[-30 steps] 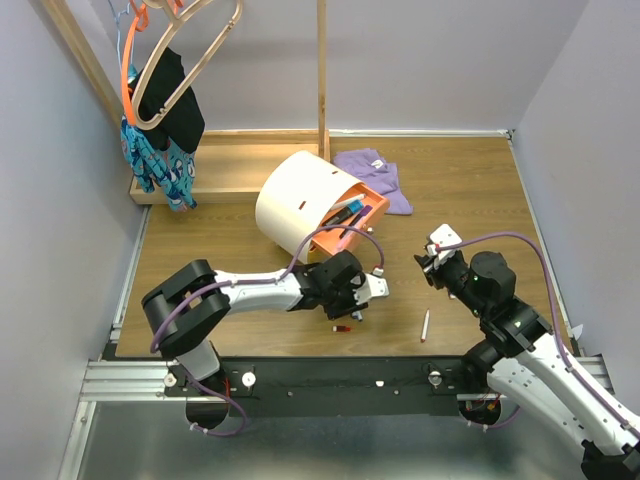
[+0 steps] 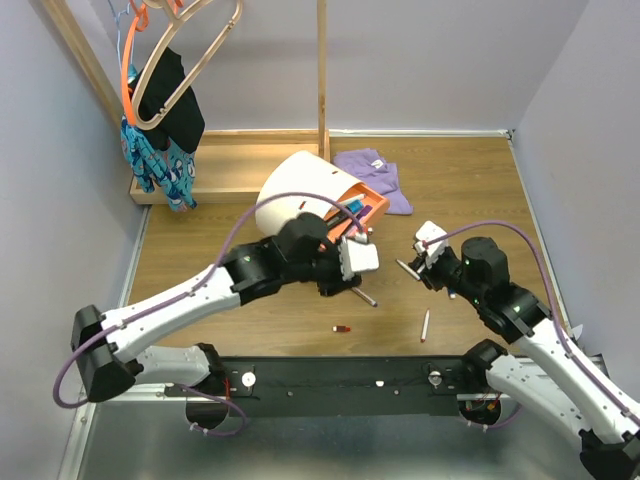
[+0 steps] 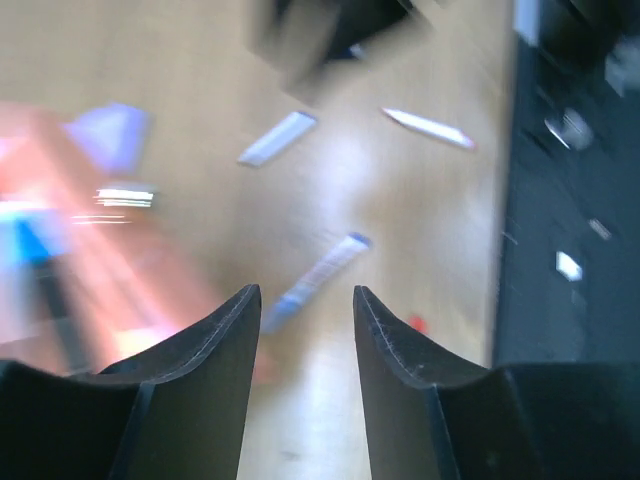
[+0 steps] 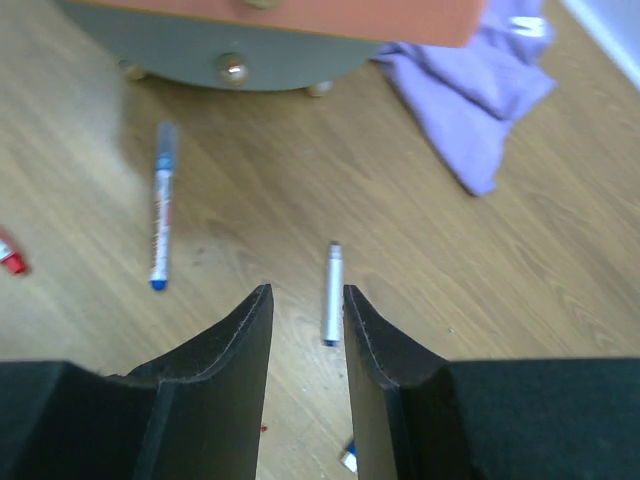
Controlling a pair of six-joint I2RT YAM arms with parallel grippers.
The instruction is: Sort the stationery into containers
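My left gripper [image 2: 342,284] hovers open in front of the cream roll-top box [image 2: 305,195], its fingers [image 3: 225,350] apart and empty. The box's orange drawer [image 2: 376,212] holds several markers. A blue-capped white marker [image 2: 364,296] lies on the wooden surface below that gripper. Open too, my right gripper [image 2: 418,262] has nothing between its fingers; a short white marker [image 4: 334,295] lies on the surface beyond them. Another white marker [image 2: 425,326] rests nearer the front edge, left of the right arm. The small red marker [image 2: 341,328] lies front centre.
A purple cloth [image 2: 375,177] lies behind the box. Clothes [image 2: 165,150] hang at back left above a wooden base [image 2: 235,160]. Bare floor [image 2: 470,180] is open at back right. A dark rail [image 2: 310,385] borders the front.
My left arm has risen and swung leftward, uncovering the blue-capped marker. The right gripper has shifted slightly left. A short white marker now shows beside it, where the surface looked bare.
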